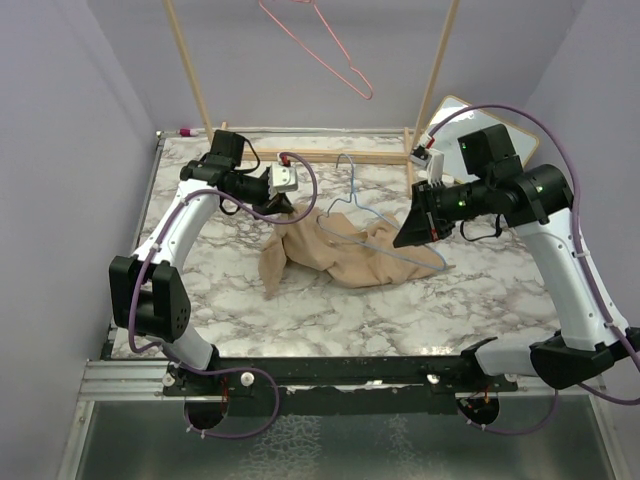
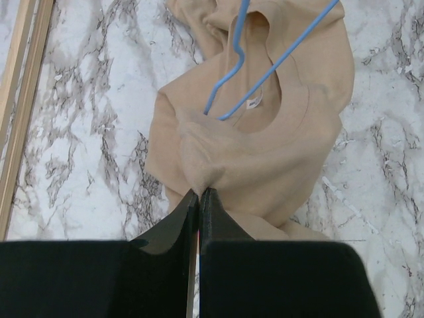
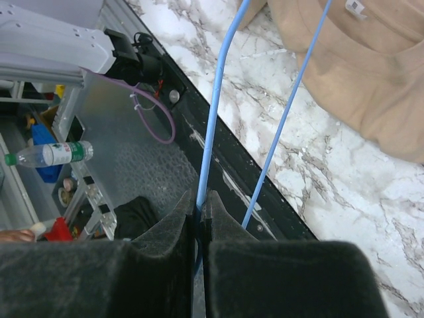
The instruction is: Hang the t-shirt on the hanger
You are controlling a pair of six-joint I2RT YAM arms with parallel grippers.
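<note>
The beige t-shirt (image 1: 340, 260) (image 2: 305, 132) lies crumpled on the marble table, its collar and label showing in both wrist views. My left gripper (image 1: 285, 208) is shut, pinching a raised edge of the shirt. My right gripper (image 1: 420, 225) is shut on a blue hanger (image 1: 350, 200) (image 3: 215, 93), held tilted over the shirt. In the left wrist view the hanger's lower end meets the shirt just beyond my left fingertips, partly hidden by fabric.
A wooden rack (image 1: 310, 155) stands at the back with a pink hanger (image 1: 340, 50) hanging high. A white board (image 1: 460, 130) is at the back right. Bare marble (image 1: 200, 300) shows left and in front.
</note>
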